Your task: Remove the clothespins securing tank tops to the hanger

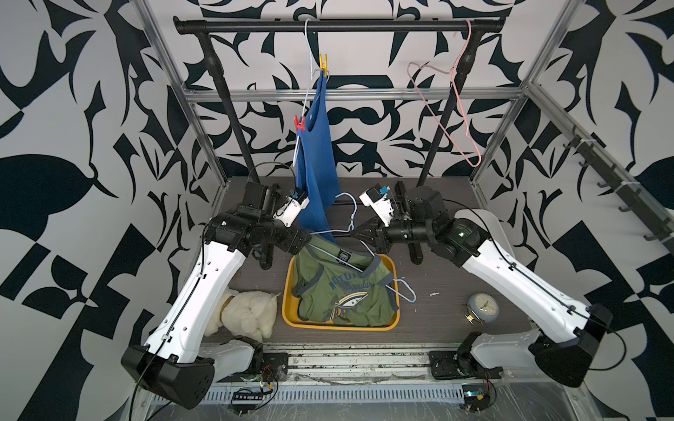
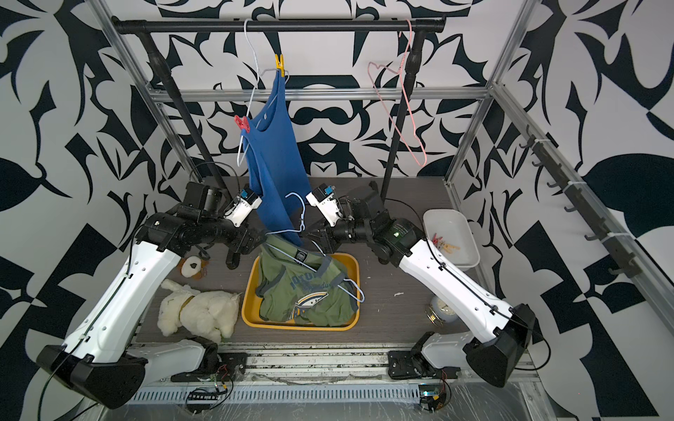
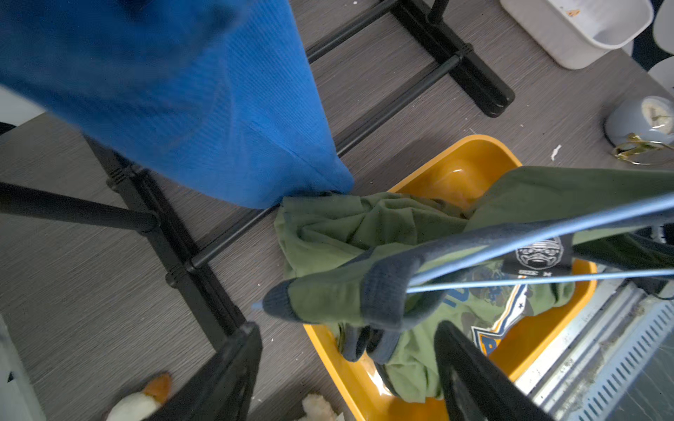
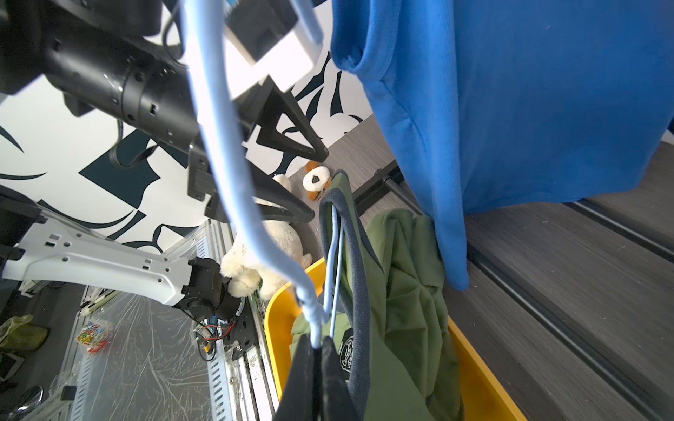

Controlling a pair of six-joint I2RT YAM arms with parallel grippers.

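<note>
My right gripper is shut on the twisted neck of a light-blue wire hanger point(image 4: 242, 175), above the yellow basket. A green tank top point(image 1: 344, 284) droops from that hanger into the basket. In the left wrist view my left gripper is open, its fingers apart, with the tank top's strap end point(image 3: 330, 298) just beyond them. No clothespin shows on the green top. A blue tank top point(image 2: 277, 133) hangs from a white hanger point(image 2: 252, 63) on the rack, with a red clothespin point(image 2: 242, 124) and a yellow clothespin point(image 2: 280, 64) at its shoulders.
The yellow basket point(image 1: 288, 312) stands under both arms, with another hanger end point(image 1: 405, 289) jutting over its right side. A white tray point(image 2: 478, 254) with clothespins is at the right. Plush toys point(image 1: 245, 315) lie left. A pink hanger point(image 1: 460, 98) hangs at the rack's right.
</note>
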